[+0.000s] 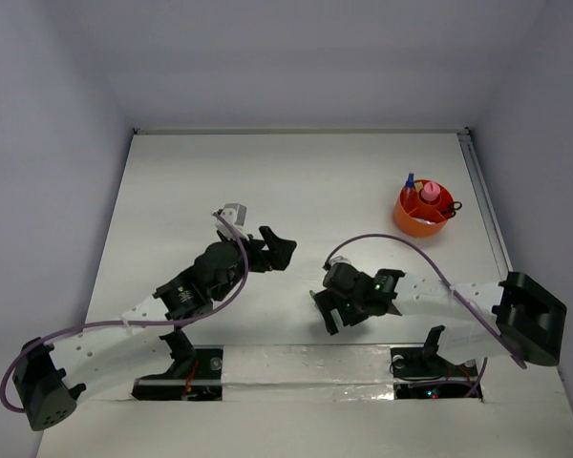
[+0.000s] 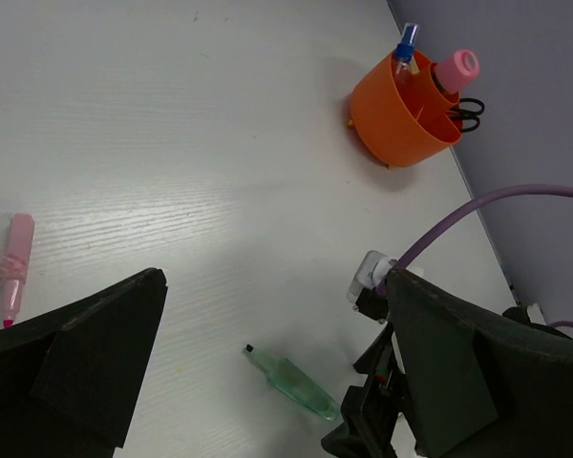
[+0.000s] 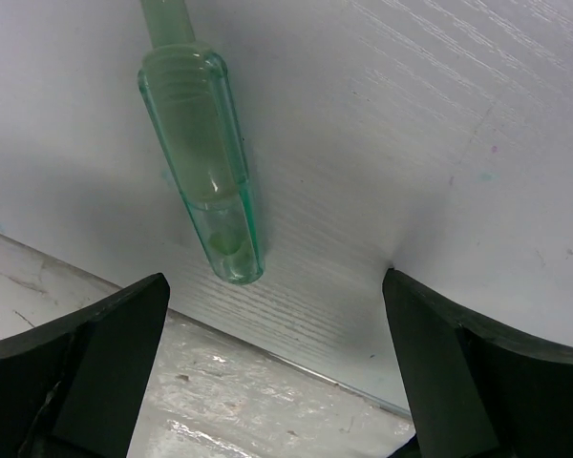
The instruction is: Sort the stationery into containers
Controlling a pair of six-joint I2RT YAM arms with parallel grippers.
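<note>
A translucent green bottle-like item lies on the white table; the right wrist view shows it [image 3: 196, 162] close beneath my open right gripper, left of centre between the fingers. From above, that gripper [image 1: 339, 310] mostly covers it. My open left gripper [image 1: 267, 248] hovers over mid-table, with nothing seen between its fingers. A pink marker [image 2: 15, 286] shows at the left edge of the left wrist view. An orange container [image 1: 411, 221] at the back right holds a blue-capped bottle [image 1: 409, 193], a pink item [image 1: 431, 191] and black scissors [image 1: 451, 209].
Side walls and a back wall [image 1: 296, 67] enclose the table. Its back and left stretches are otherwise clear in the top view. The front edge [image 3: 248, 348] runs just beside the green item.
</note>
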